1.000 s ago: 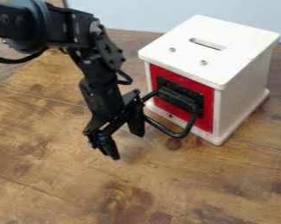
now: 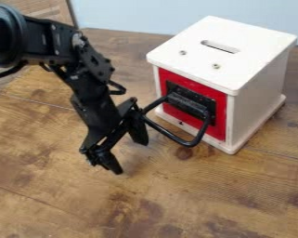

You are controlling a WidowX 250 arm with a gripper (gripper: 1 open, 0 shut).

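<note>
A white wooden box (image 2: 249, 70) with a slot in its top stands at the right, its front panel (image 2: 182, 85) red with a black fitting. A black U-shaped handle (image 2: 186, 140) sticks out low from that panel toward the left. My black gripper (image 2: 125, 150) hangs open beside the handle's left end, fingers pointing down at the floor. Whether it touches the handle I cannot tell.
The wooden surface (image 2: 163, 204) is clear in front and to the right. A light wall (image 2: 138, 14) runs along the back, with a brown object at the upper left corner.
My arm and gripper shifted slightly over the last second, staying beside the handle. The box and handle look unchanged.
</note>
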